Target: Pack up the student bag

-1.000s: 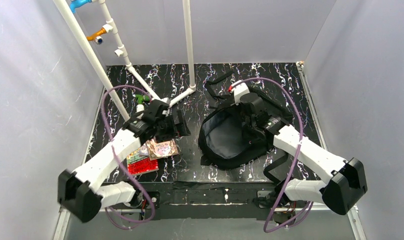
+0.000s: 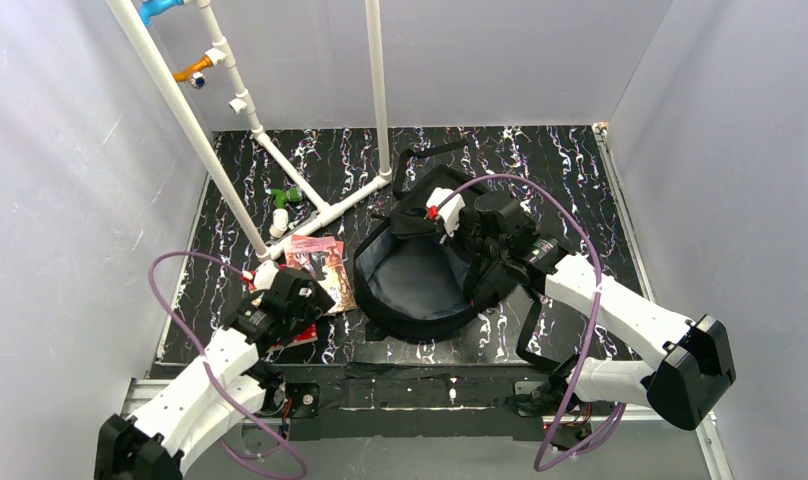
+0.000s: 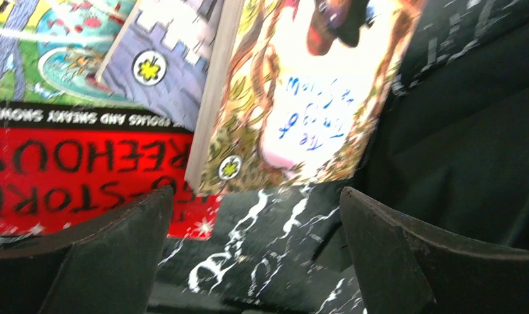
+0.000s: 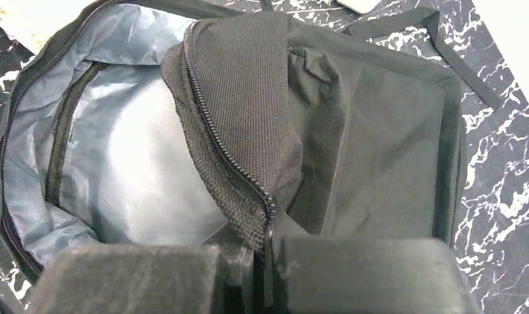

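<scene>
The black student bag (image 2: 420, 318) lies open in the middle, grey lining showing. My right gripper is shut on a zippered fabric edge of the bag (image 4: 242, 98). At the left lie books: one with an illustrated cover (image 3: 301, 98) atop a red book (image 3: 72, 170) and others. My left gripper hangs open just above these books, with nothing between its fingers.
White pipe frame (image 2: 330, 213) stands at the back left, with a green fitting (image 2: 285, 197). A black strap (image 2: 528, 330) lies right of the bag. Bare marble surface remains at the back right.
My left gripper has moved down and toward the front-left over the books. The bag has shifted left toward the books, with my right gripper on it.
</scene>
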